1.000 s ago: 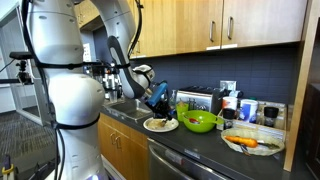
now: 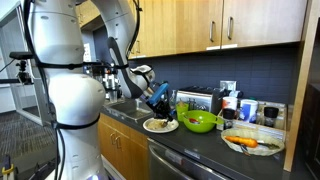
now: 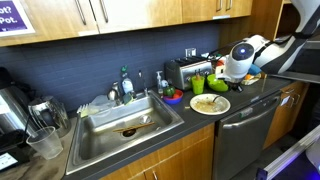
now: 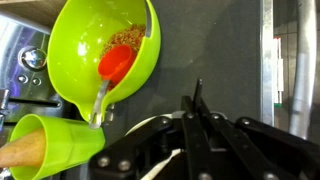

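My gripper reaches in from the bottom of the wrist view, its fingers close together around what looks like a thin dark object; its shape is too unclear to name. Beneath and beside the gripper lies a white plate (image 2: 153, 126) with something brownish on it, largely hidden by the gripper in the wrist view. A bright green bowl (image 4: 72, 52) stands close by, with reddish-brown granules inside. A red scoop (image 4: 116, 64) rests in it, its silver handle over the rim. Beside the bowl is a green cup (image 4: 65, 145) with a wooden item in it.
An oval dish (image 2: 262, 149) with a carrot and greens occupies the counter's right side. Behind the bowl stands a toaster (image 3: 187, 73). The sink (image 3: 125, 126) is left of the plate. Bare dark counter (image 4: 215, 45) lies between bowl and front edge.
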